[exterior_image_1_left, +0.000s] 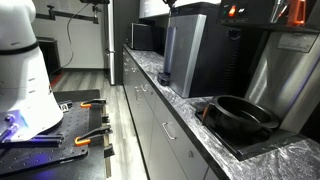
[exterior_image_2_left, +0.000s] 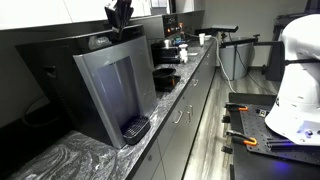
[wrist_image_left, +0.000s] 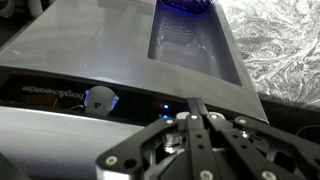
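Note:
A tall silver appliance (exterior_image_2_left: 120, 90) stands on the counter, with a black control strip (wrist_image_left: 60, 95) along its top front edge. A round grey dial (wrist_image_left: 100, 100) with a blue glow sits on that strip, and small blue lights (wrist_image_left: 166, 106) shine beside it. My gripper is shut, with nothing visible between its fingers. In the wrist view its tips lie over the strip, to the right of the blue lights; whether they touch it, I cannot tell. Exterior view 2 has the gripper (exterior_image_2_left: 118, 14) at the appliance's top. The arm's white base (exterior_image_2_left: 298, 90) is at the right there.
A black drip tray (exterior_image_2_left: 136, 130) lies at the appliance's foot. Further along the counter is a black pot (exterior_image_1_left: 240, 116). A tall steel machine stands beside the pot. Marbled counter (exterior_image_2_left: 75, 158) lies bare on the appliance's near side.

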